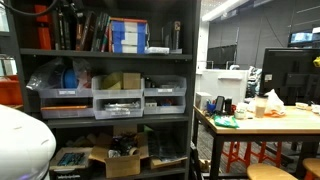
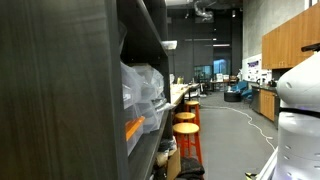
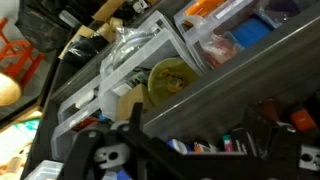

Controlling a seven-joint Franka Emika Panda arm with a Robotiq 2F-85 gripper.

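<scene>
In the wrist view my gripper stands open, its two dark fingers wide apart with nothing held between them. Beyond the gap, coloured book spines show in the dark upper shelf space, clear of the fingers as far as I can tell. Part of the arm shows at the upper left of exterior view 1, in front of dark-spined books. Blue, white and red volumes fill the middle of that shelf.
Clear bins line the middle shelf, below the shelf board. Cardboard boxes sit at the bottom. A cluttered wooden table and stools stand beside the bookcase.
</scene>
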